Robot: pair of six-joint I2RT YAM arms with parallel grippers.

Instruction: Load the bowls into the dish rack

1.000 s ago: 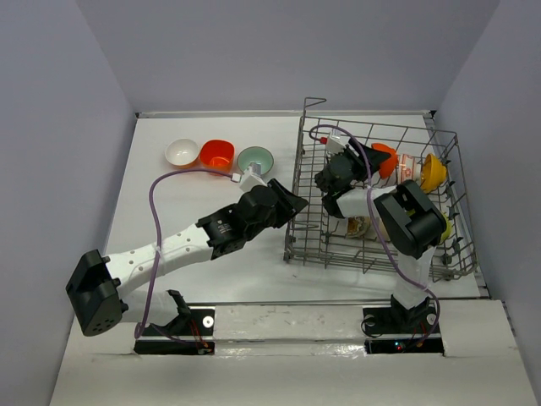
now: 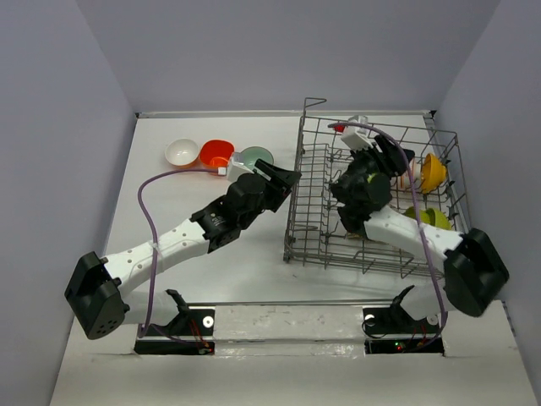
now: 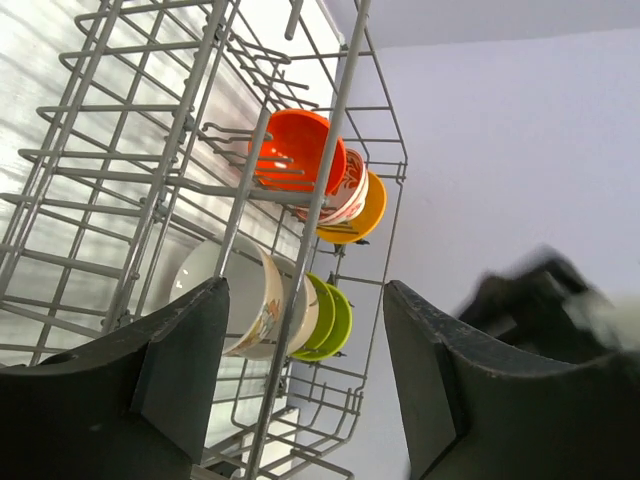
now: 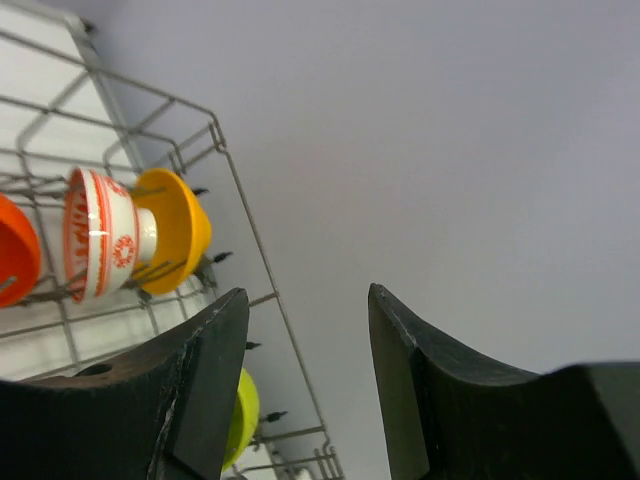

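Three bowls stand on the table left of the rack: a white bowl, a red-orange bowl and a grey-green bowl. In the wire dish rack, an orange bowl, a patterned bowl, a yellow bowl, green bowls and whitish bowls stand tilted on edge. My left gripper is open at the rack's left side, empty between its fingers. Over the rack's right half, my right gripper is open and empty; it hides the orange bowl from above.
Wire rails of the rack stand close to my left fingers. The front left of the table is clear. A wall rises just beyond the rack's right side.
My right gripper has moved to the right, away from the rack's middle, and its elbow has swung outward. The left gripper has shifted slightly up and left in the top view.
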